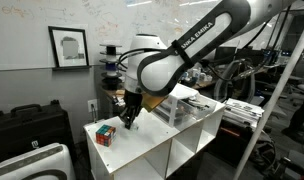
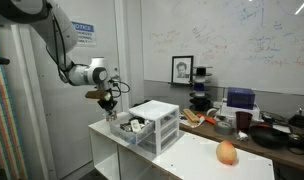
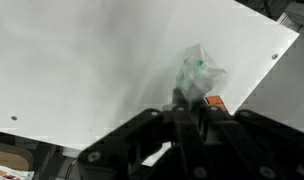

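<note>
My gripper is shut on a pale, partly see-through thing (image 3: 197,72) with a touch of green, which sticks out past the fingers over the white surface. Its exact kind is hard to tell. In exterior view 1, the gripper (image 1: 129,121) hangs low over the left part of the white shelf top (image 1: 142,142). A small multicoloured cube (image 1: 105,134) sits there, just left of the gripper; its orange part (image 3: 216,102) shows behind the gripper in the wrist view.
A grey bin (image 2: 131,128) of loose items and a white drawer unit (image 2: 160,120) stand on the shelf top. Farther along lies an orange round object (image 2: 226,153). A black pan, a cup, a tape roll and other small things crowd the back counter. Bare white surface lies in front of the gripper.
</note>
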